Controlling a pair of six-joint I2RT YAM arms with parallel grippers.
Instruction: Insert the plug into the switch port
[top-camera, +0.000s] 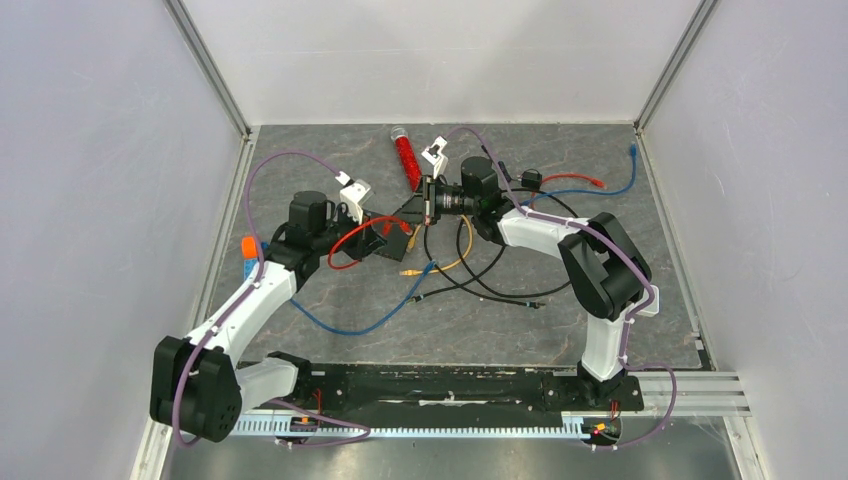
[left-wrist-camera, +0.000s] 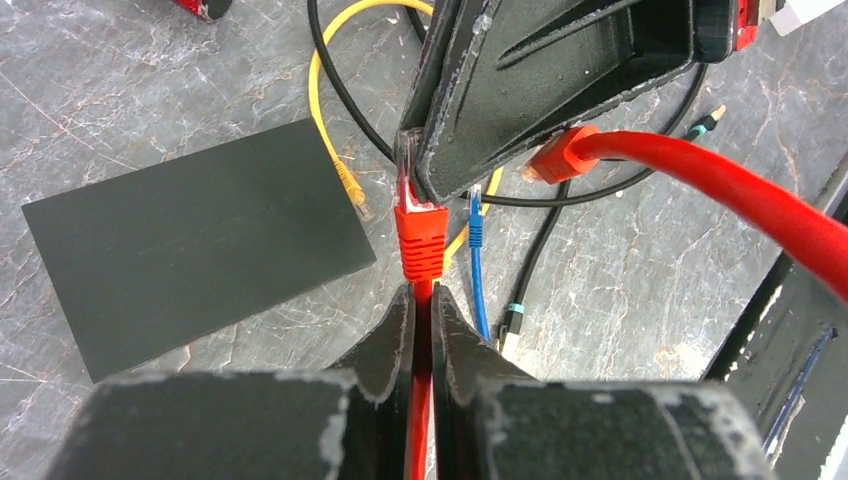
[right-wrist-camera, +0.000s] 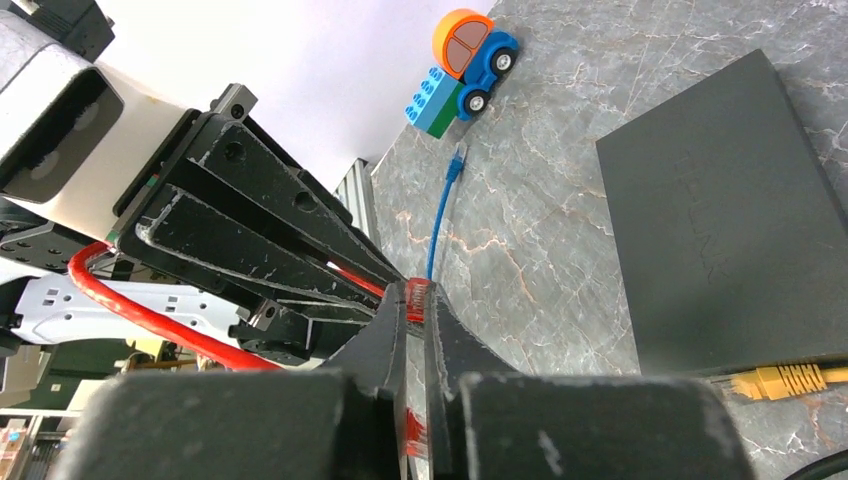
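Observation:
My left gripper is closed around a red cable just below its red plug (left-wrist-camera: 422, 240); the clear tip rises to my right gripper, whose fingers meet at the plug. In the right wrist view that gripper is shut, with red plug parts (right-wrist-camera: 418, 298) at its tips; whether it grips them is unclear. The cable's other red plug (left-wrist-camera: 565, 157) hangs beside the right fingers in the left wrist view. A black switch box (top-camera: 390, 250) lies on the floor beneath the grippers; no port is clearly visible.
Yellow, black and blue cables (top-camera: 365, 330) lie around the box. A red cylinder (top-camera: 407, 155) is at the back, a toy truck (right-wrist-camera: 470, 55) at the left. The front middle floor is fairly clear apart from cables.

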